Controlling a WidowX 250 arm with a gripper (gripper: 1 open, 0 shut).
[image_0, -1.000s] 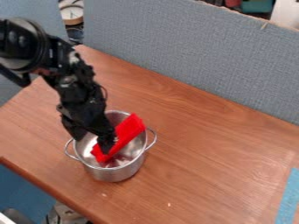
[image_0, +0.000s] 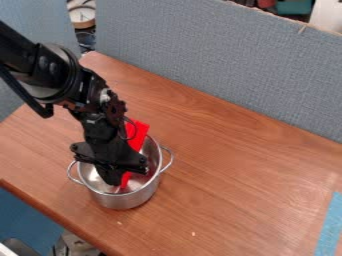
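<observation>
A steel pot (image_0: 126, 197) with two side handles stands on the wooden table near its front left. My black gripper (image_0: 112, 170) reaches down into the pot from the upper left, over a red object (image_0: 138, 133) that lies tilted inside, mostly hidden behind the arm. The fingertips are hard to make out against the arm's dark body, so whether they hold anything does not show.
The wooden table (image_0: 247, 180) is clear to the right of the pot, with blue tape (image_0: 329, 225) at its right edge. A grey padded wall (image_0: 214, 65) runs along the back. The table's front left edge is close to the pot.
The gripper has moved down into the pot and covers more of the red object. The red object and the pot have shifted slightly left.
</observation>
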